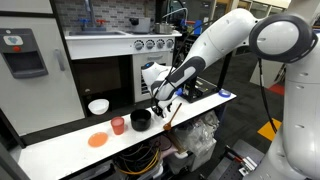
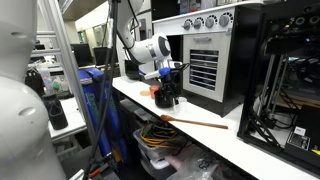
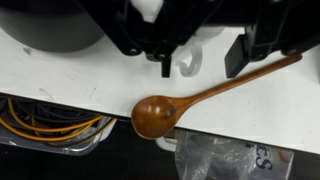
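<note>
My gripper is part open above the white counter, its two dark fingertips apart in the wrist view. Between and behind them shows a white thing with a curved handle (image 3: 189, 66), perhaps a cup, mostly covered by the gripper. Whether the fingers touch it I cannot tell. A wooden spoon (image 3: 155, 117) lies just in front, its bowl over the counter's edge and its handle running right. The black pot (image 1: 140, 121) stands left of the gripper, and the red cup (image 1: 118, 127) stands farther left.
An orange disc (image 1: 98, 140) and a white bowl (image 1: 98, 106) are at the counter's left. Below the front edge sit bins with orange and dark cables (image 3: 45, 125) and clear plastic (image 3: 225, 158). A dark rack (image 1: 200, 88) stands to the right.
</note>
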